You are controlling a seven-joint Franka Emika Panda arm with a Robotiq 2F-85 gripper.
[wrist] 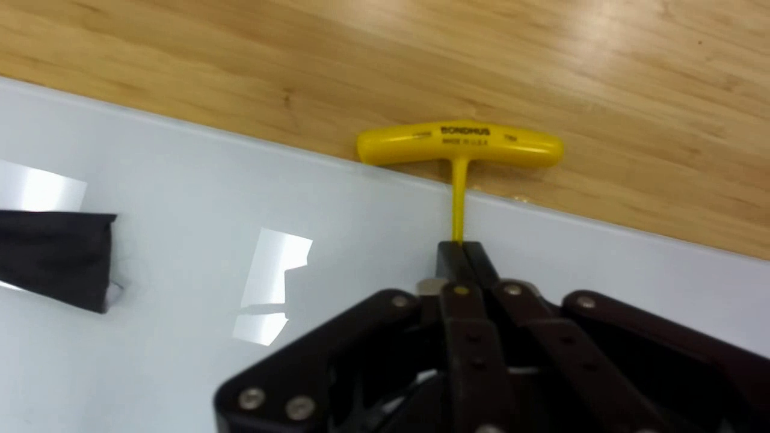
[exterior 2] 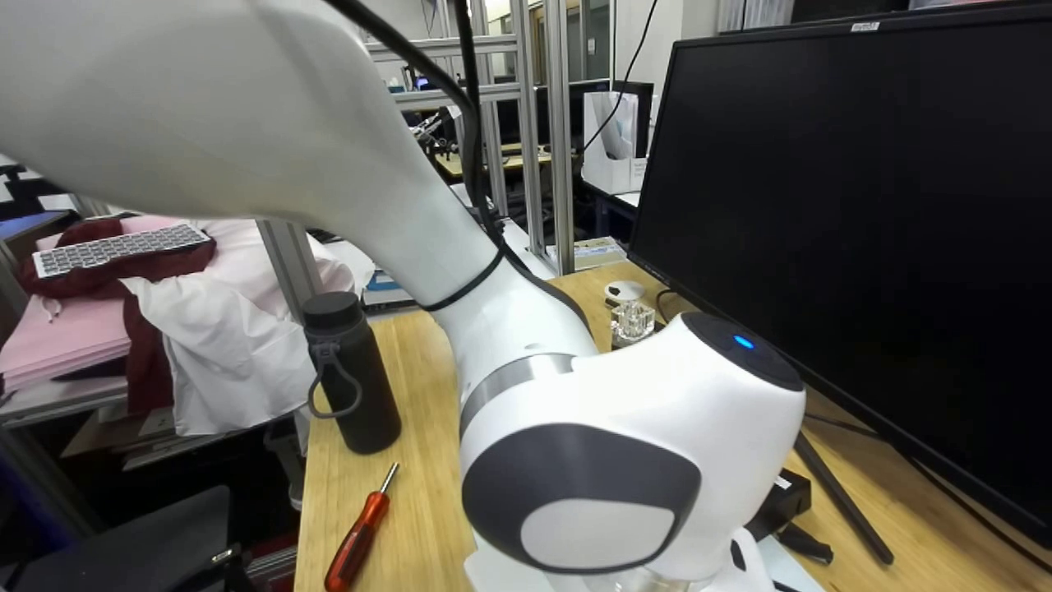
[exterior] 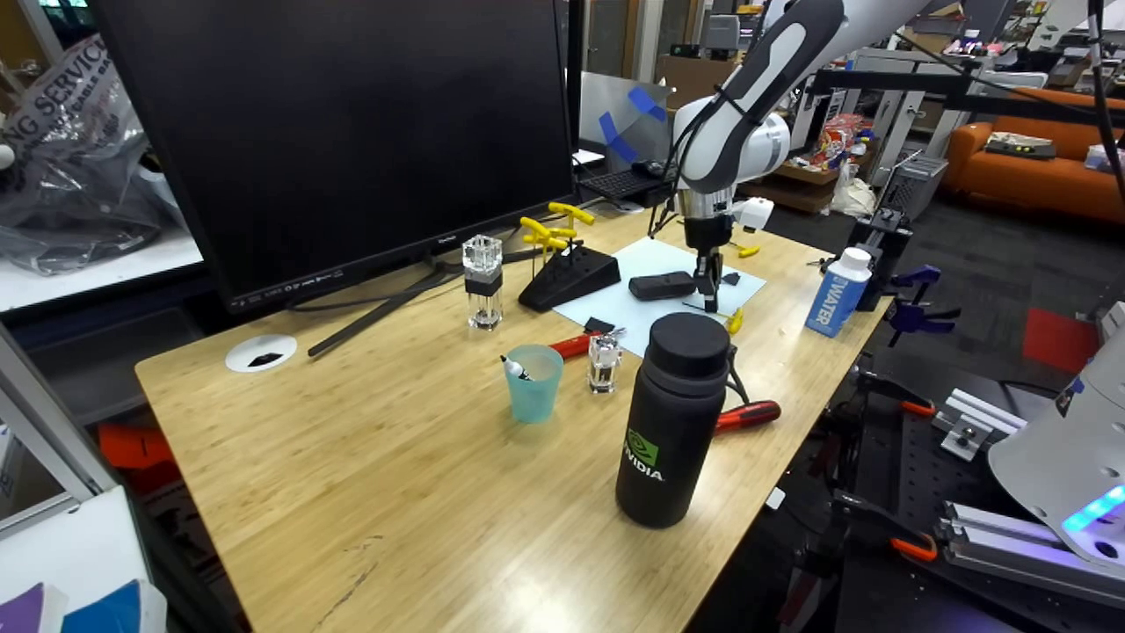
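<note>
A yellow T-handle hex key [wrist: 505, 147] lies with its handle across the edge of a pale blue-white sheet [wrist: 180, 187]. Its thin yellow stem runs to my gripper, whose dark fingers are together. Past the fingertips the stem is hidden, so whether it is pinched or passes beneath cannot be told. From outside, the gripper [exterior: 709, 308] points down low over the sheet, with the yellow handle [exterior: 735, 321] just beside it. A black stand [exterior: 569, 278] holds several yellow-handled keys near the monitor. In exterior view 2 the arm hides the gripper.
A black bottle [exterior: 675, 422], a teal cup [exterior: 534, 385], a clear block [exterior: 603, 364] and a red screwdriver [exterior 2: 360, 538] occupy the near side. A black case [exterior: 662, 286] lies beside the gripper. The blue carton [exterior: 838, 294] stands by the table edge. Bare wood lies front left.
</note>
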